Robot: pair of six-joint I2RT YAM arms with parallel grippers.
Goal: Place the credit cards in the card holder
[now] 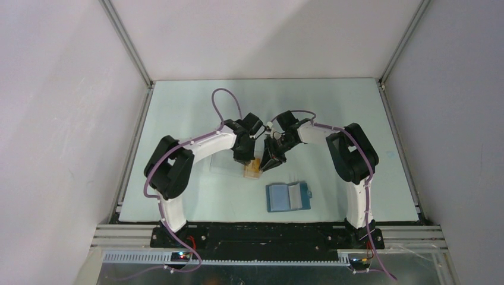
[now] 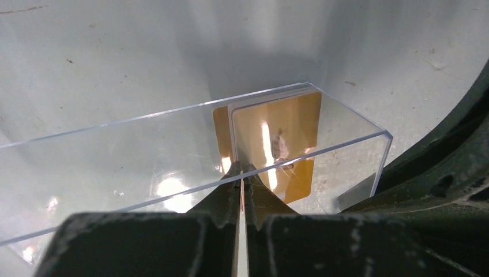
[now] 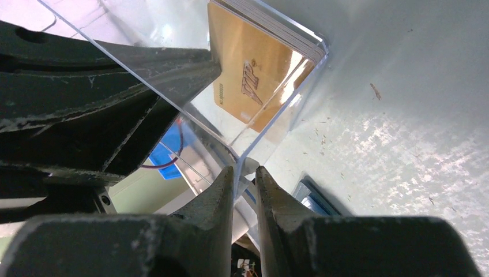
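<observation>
A clear acrylic box [image 2: 115,167] holds a stack of gold cards [image 2: 282,133] at one end, also seen in the top view [image 1: 252,168] between the grippers. My left gripper is shut at the box's edge beside the cards; whether a card is between its tips is unclear. My right gripper is shut on the box's clear wall, near a corner. A blue card holder [image 1: 279,198] with pale pages lies open in front, to the right of the box.
The white table [image 1: 339,95] is clear behind and at the sides. The two arms are close together at the middle, with cables looping above them.
</observation>
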